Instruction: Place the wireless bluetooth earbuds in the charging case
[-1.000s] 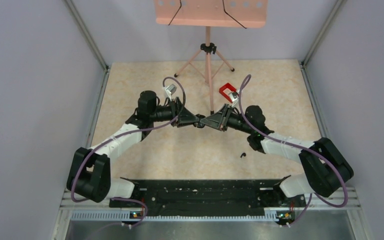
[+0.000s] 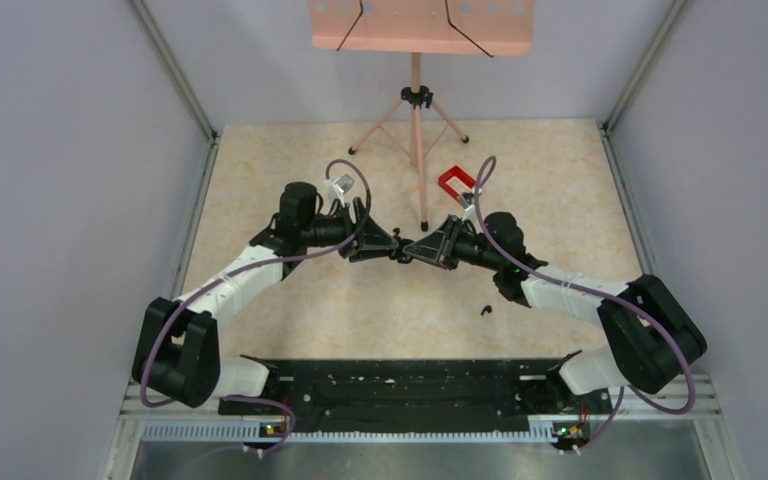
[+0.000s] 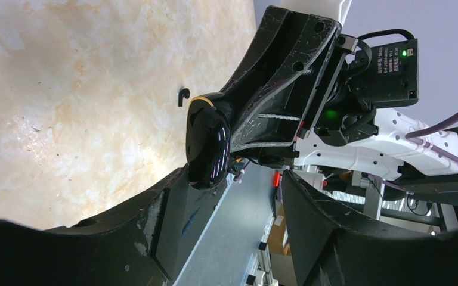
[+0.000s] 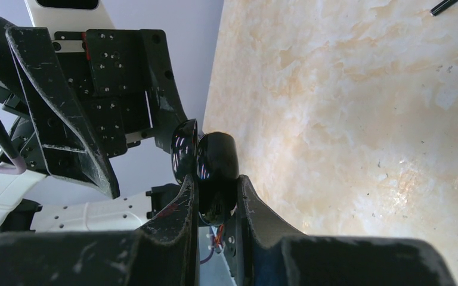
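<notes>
The glossy black charging case (image 4: 217, 167) is in my right gripper, which is shut on it, its lid (image 4: 183, 152) tilted beside the body. In the left wrist view the case (image 3: 209, 143) shows its gold-edged rim near my left gripper, whose fingers stand apart, open, just short of it. In the top view both grippers meet at the middle above the table. A small black earbud (image 3: 183, 94) lies on the table, also visible in the top view (image 2: 486, 310).
A red tray (image 2: 456, 183) sits at the back, beside the pink stand's leg (image 2: 422, 195). The table (image 2: 350, 310) is mostly clear. Walls bound both sides.
Compared with a second ago, both grippers and the case sit slightly lower in the top view. Little differs from a second ago.
</notes>
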